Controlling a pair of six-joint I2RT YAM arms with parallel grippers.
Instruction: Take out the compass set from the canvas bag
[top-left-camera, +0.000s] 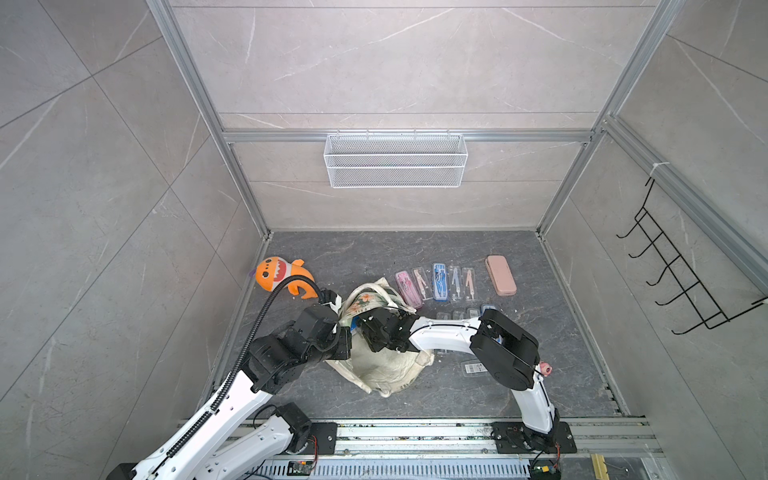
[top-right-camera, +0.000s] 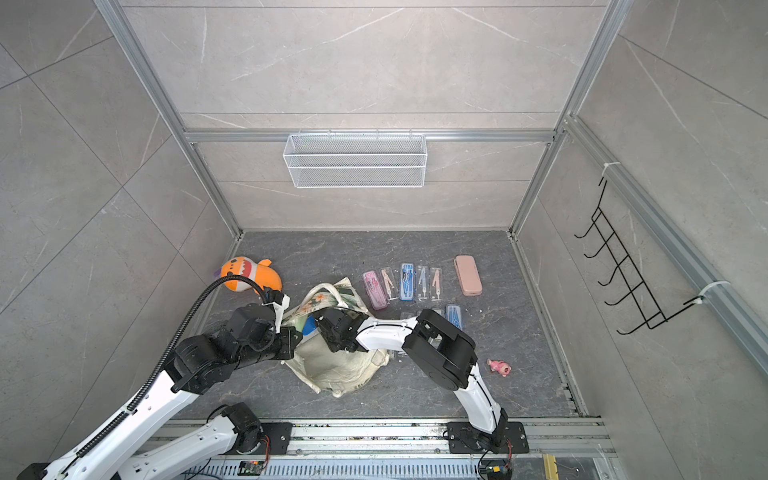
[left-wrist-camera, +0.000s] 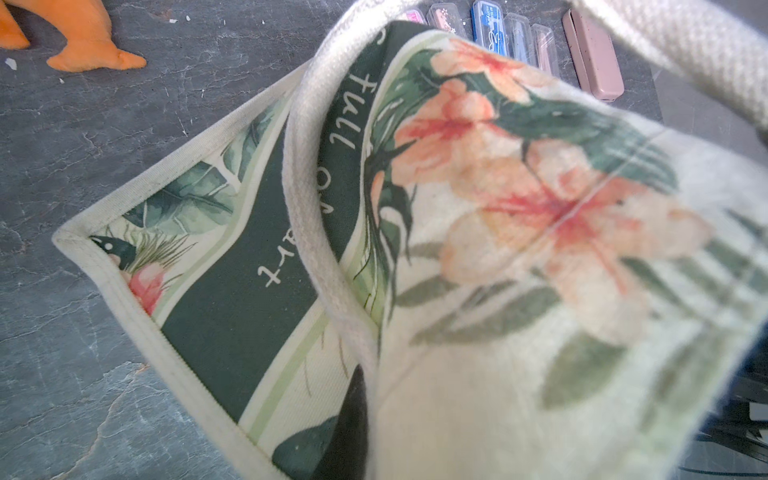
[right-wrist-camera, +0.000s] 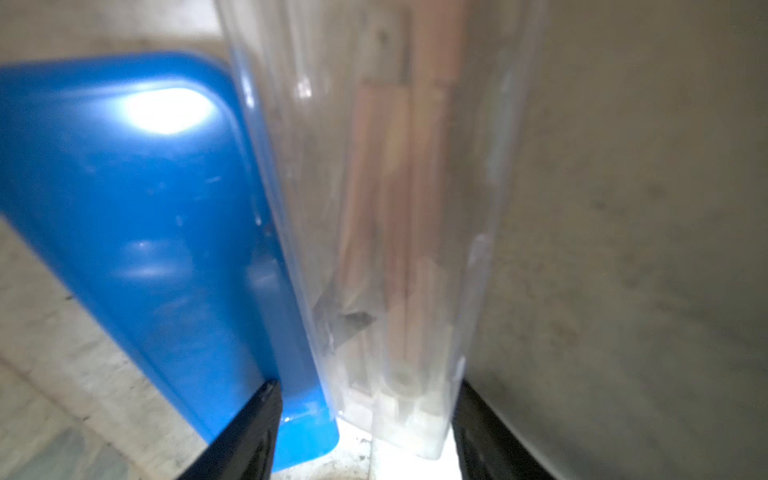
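Observation:
A cream canvas bag (top-left-camera: 384, 372) with floral print lies at the table's front centre. My left gripper (top-left-camera: 340, 324) is at its left rim; the left wrist view shows printed cloth and handle up close, a black fingertip at the bottom centre pinching the cloth. My right gripper (top-right-camera: 324, 328) reaches inside the bag. In the right wrist view its open fingers (right-wrist-camera: 248, 440) stand either side of the lower end of a clear case (right-wrist-camera: 400, 240) with pink pieces inside, beside a blue case (right-wrist-camera: 160, 224).
Cases (top-left-camera: 440, 281) stand in a row behind the bag, with a pink box (top-left-camera: 501, 275) at their right. An orange plush (top-left-camera: 284, 276) lies back left, a wire basket (top-left-camera: 395, 160) hangs on the back wall, black hooks (top-left-camera: 672, 264) on the right.

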